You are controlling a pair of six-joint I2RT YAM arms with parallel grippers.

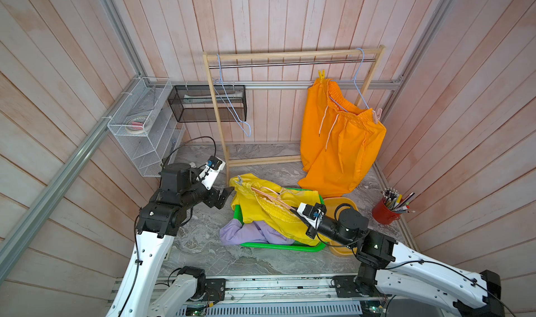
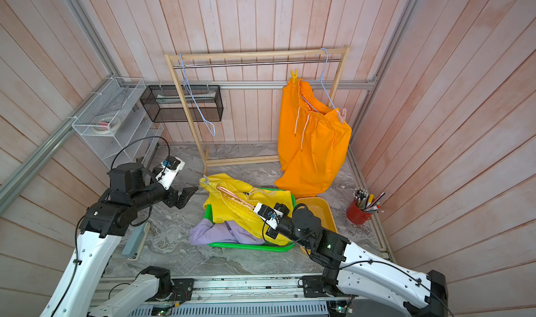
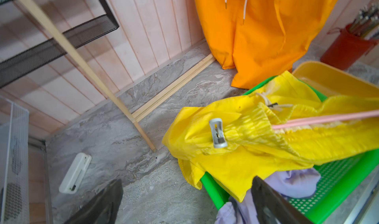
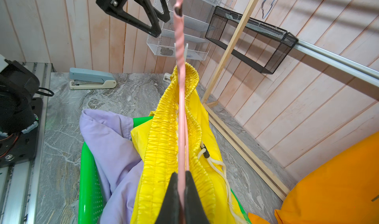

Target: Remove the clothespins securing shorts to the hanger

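Note:
Yellow shorts (image 1: 279,216) lie over a green basket (image 1: 321,244), their gathered waistband around a pink hanger (image 4: 181,125). One grey clothespin (image 3: 218,133) grips the waistband at its left end. In the right wrist view, my right gripper is shut on the pink hanger. To the left of the clothespin, my left gripper (image 1: 221,197) stands open and apart from the shorts. Nothing is between its fingers in the left wrist view. Whether another clothespin sits near my right gripper is hidden.
Orange shorts (image 1: 340,132) hang from the wooden rack (image 1: 296,53) at the back right. A yellow tray (image 1: 335,202) and a red pen cup (image 1: 385,211) stand right of the basket. Purple cloth (image 1: 254,233) lies partly under the yellow shorts. Bare tabletop shows at left.

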